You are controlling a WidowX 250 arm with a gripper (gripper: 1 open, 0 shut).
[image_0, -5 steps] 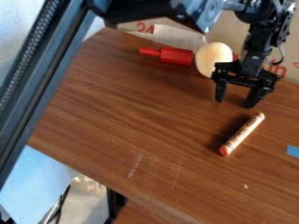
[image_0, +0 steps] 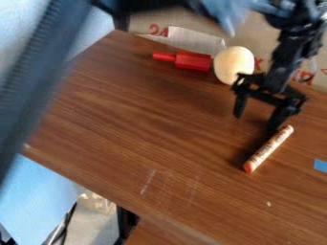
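My black gripper (image_0: 259, 109) hangs over the right side of the wooden table, its fingers apart with nothing visible between them. Just below it lies a white marker with orange ends (image_0: 269, 148), slanting on the tabletop. Behind the gripper stand a pale round object (image_0: 234, 63) and, further left, a red cylinder with a handle (image_0: 185, 60).
Cardboard with red print lines the back. A blue tape piece (image_0: 320, 165) is at the right edge. The table (image_0: 121, 124) is clear at centre and left. A dark frame bar crosses the upper left, and the table edge runs along the lower left.
The gripper has shifted slightly right and down, toward the marker, over the last second. The marker has shifted slightly right and toward the front, and the other objects have stayed in place.
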